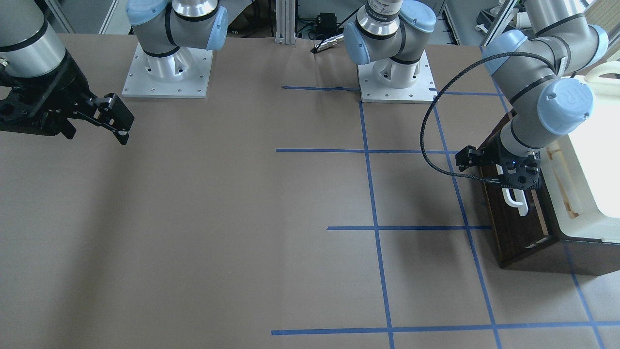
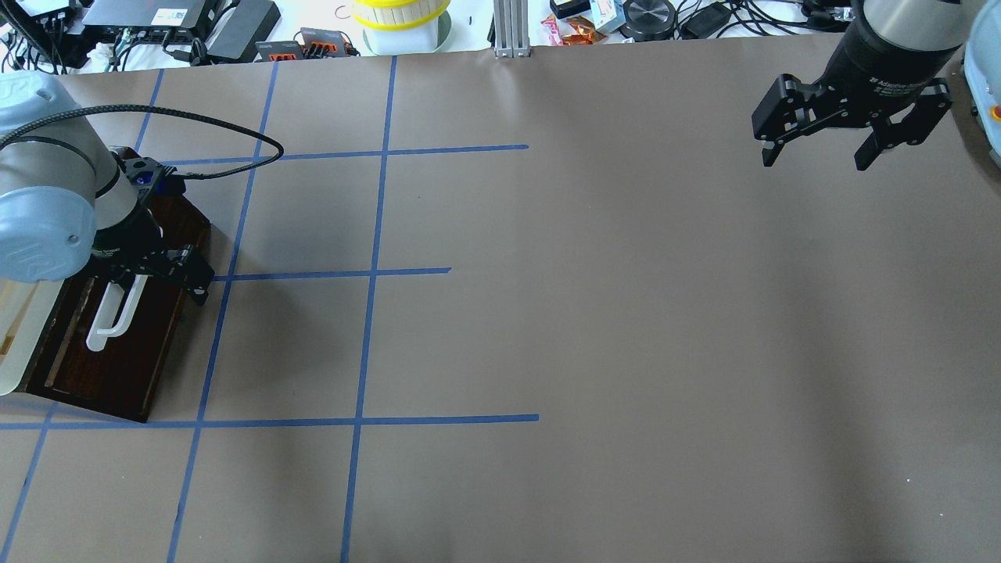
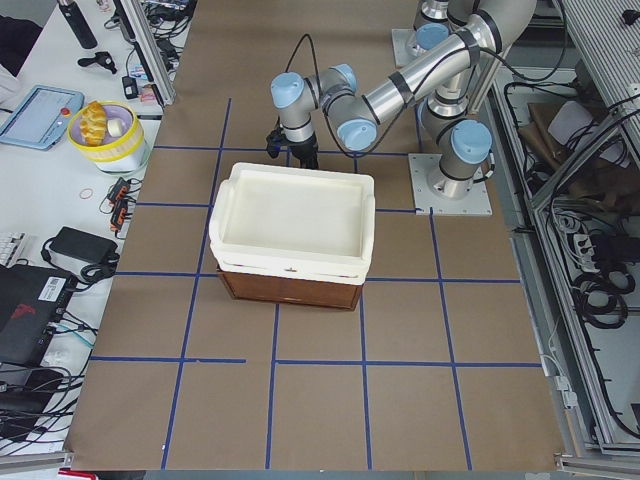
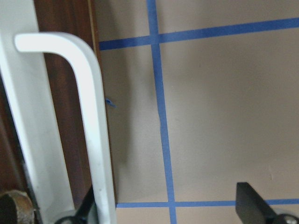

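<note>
A dark wooden cabinet (image 1: 517, 232) with a white lid-like top (image 3: 292, 222) stands on the taped floor, at the right in the front view and lower left in the top view. Its white handle (image 1: 521, 203) is on the side where my gripper (image 1: 482, 163) hovers, low over that face. In the left wrist view the handle (image 4: 96, 130) fills the left, lying against the left finger (image 4: 86, 210); the right finger (image 4: 252, 205) is far apart from it over bare floor. The gripper is open.
Other robot arms stand around, one with a black gripper (image 2: 849, 122) at the top right of the top view. A yellow bowl (image 3: 105, 140) is on a side table. The taped floor in front of the cabinet is clear.
</note>
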